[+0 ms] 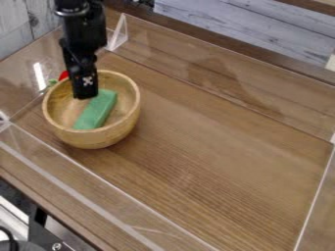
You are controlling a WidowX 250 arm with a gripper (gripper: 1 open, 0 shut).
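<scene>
A wooden bowl (114, 132) sits at the left of the wooden table, holding a green block (96, 113) that lies lengthwise inside it. My black gripper (84, 91) reaches down from the top left, its open fingers over the bowl's back left, close to the upper end of the block. A small red object (63, 76) lies behind the bowl, largely hidden by the gripper.
The middle and right of the wooden tabletop (229, 167) are clear. Pale plank walls stand along the back and at the upper left. Dark cables show at the bottom left corner.
</scene>
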